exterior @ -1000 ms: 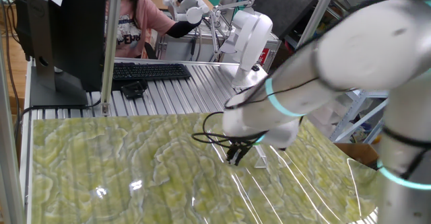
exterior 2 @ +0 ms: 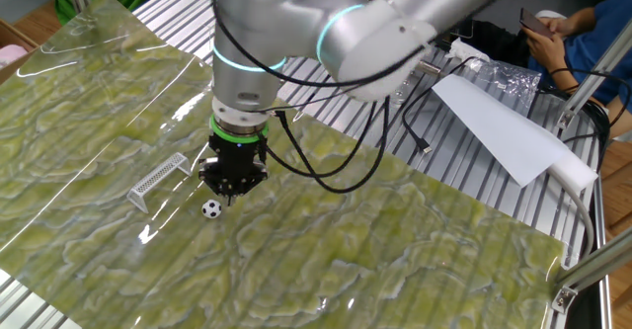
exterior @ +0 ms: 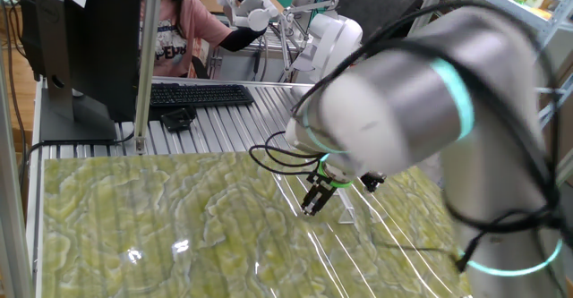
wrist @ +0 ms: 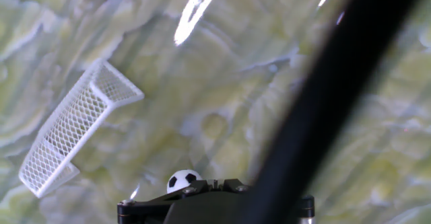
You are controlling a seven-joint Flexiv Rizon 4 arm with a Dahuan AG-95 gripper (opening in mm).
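My gripper points down just above the green mat, its fingers drawn together at the tips with nothing seen between them. A small black-and-white soccer ball rests on the mat close beside the fingertips, to their left in exterior view 2. In the wrist view the ball shows at the bottom, its lower part hidden behind the gripper. A white mesh goal stands to the left there; in exterior view 2 the goal is left of the gripper. The ball is not visible in exterior view 1.
The marbled green mat has wide clear room, with bright reflections. Loose black cables loop from the arm. A white sheet lies on the metal table edge. A keyboard and monitor stand sit beyond the mat.
The upper arm and elbow have swung across and the wrist has turned, while the gripper's tip has stayed at nearly the same spot by the goal.
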